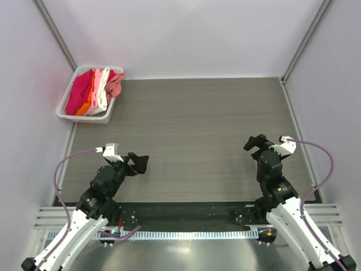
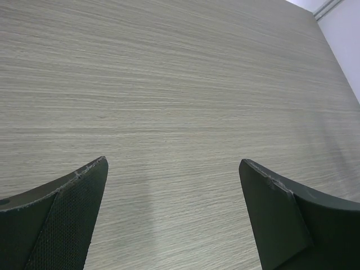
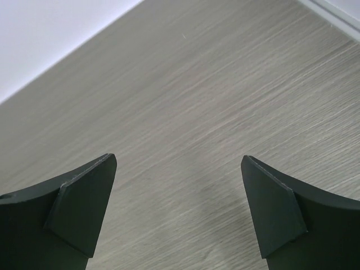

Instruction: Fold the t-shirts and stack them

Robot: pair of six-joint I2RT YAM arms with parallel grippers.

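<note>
A white basket (image 1: 63, 113) at the back left of the table holds several folded or bundled shirts: magenta (image 1: 79, 90), orange, pink, cream (image 1: 102, 90) and salmon (image 1: 114, 84). My left gripper (image 1: 136, 164) hangs over the front left of the table, well in front of the basket, open and empty. In the left wrist view only bare tabletop shows between its fingers. My right gripper (image 1: 255, 144) is over the right side of the table, also open, with nothing between its fingers in the right wrist view.
The wood-grain table (image 1: 192, 130) is bare apart from the basket. Walls with metal rails bound it at the back and both sides. A dark strip (image 1: 186, 214) runs along the front edge.
</note>
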